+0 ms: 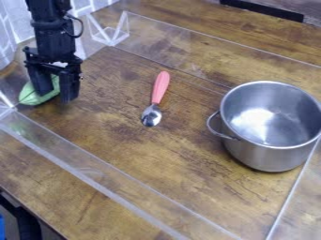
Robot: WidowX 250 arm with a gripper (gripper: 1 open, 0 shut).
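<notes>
My black gripper (pixel 53 80) is at the left of the camera view, low over a green oblong object (pixel 30 94) that lies by the clear side wall. The gripper covers part of that object, and I cannot tell whether its fingers are open or closed on it. A pink-handled spoon (pixel 160 88) lies in the middle of the wooden surface. A steel pot (pixel 269 141) stands at the right.
Clear plastic walls edge the workspace at the left and along the front. The wooden surface (pixel 138 159) is bare around the spoon and in front of it.
</notes>
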